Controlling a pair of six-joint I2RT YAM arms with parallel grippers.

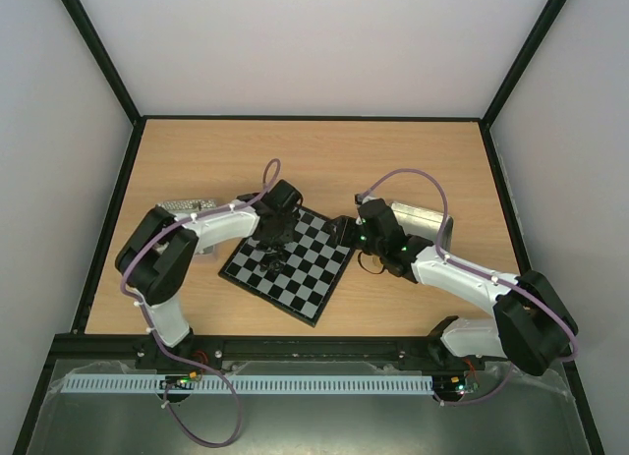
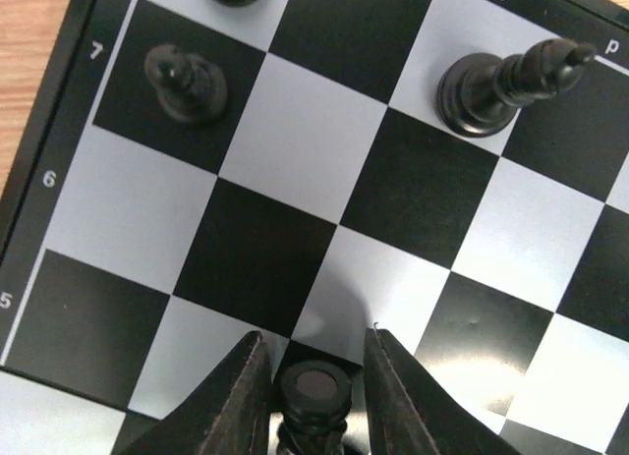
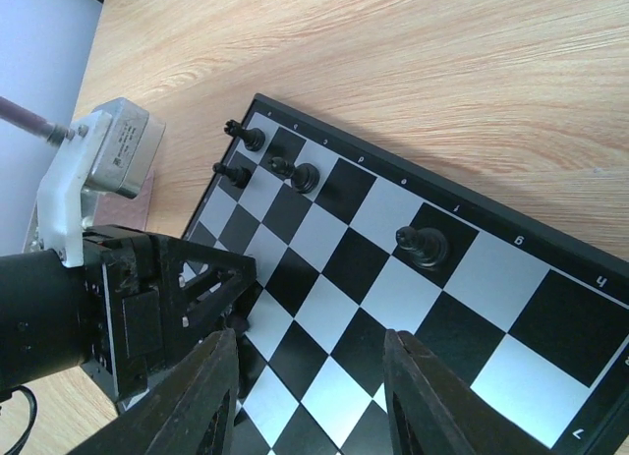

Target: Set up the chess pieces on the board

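Observation:
The chessboard [image 1: 315,282] lies mid-table. In the left wrist view my left gripper is low over it, fingers apart around the top of a black piece [image 2: 312,396]; I cannot tell whether they touch it. Beyond stand a small black piece [image 2: 189,89] near the 7 label and a taller one [image 2: 511,82]. The right wrist view shows several black pieces, including one [image 3: 422,246] near the g label. My right gripper hangs open at the board's right side, nothing between its fingertips.
Containers sit either side of the board, a left one [image 1: 187,206] and a right one [image 1: 418,217], partly behind my arms. Bare table is free behind the board.

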